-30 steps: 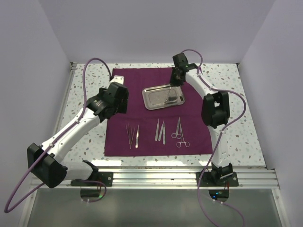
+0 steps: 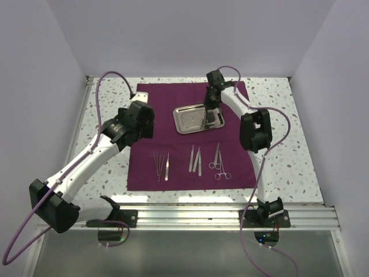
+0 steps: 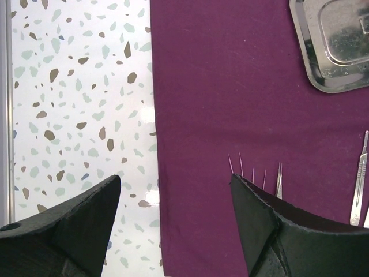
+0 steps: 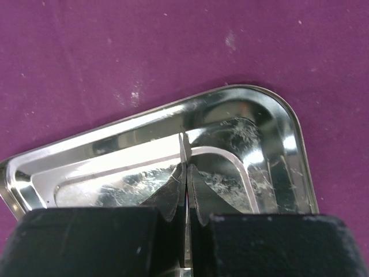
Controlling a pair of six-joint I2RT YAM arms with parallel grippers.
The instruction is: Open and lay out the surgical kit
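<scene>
The steel tray (image 2: 184, 121) lies on the purple cloth. My right gripper is shut over it, with a thin metal instrument (image 4: 184, 144) showing at its fingertips; whether it holds this is unclear. My left gripper is open and empty above the cloth's left side. Below the tray lie thin probes (image 2: 158, 164), a scalpel handle (image 2: 166, 167), several slim instruments (image 2: 191, 158) and scissor-like instruments (image 2: 222, 173), laid out in groups.
The cloth (image 2: 155, 104) covers the middle of the speckled table (image 2: 288, 161). Bare table is free at both sides, and pale walls stand around it.
My right arm has moved slightly left and down in the top view, over the tray. My left arm looks almost unchanged.
</scene>
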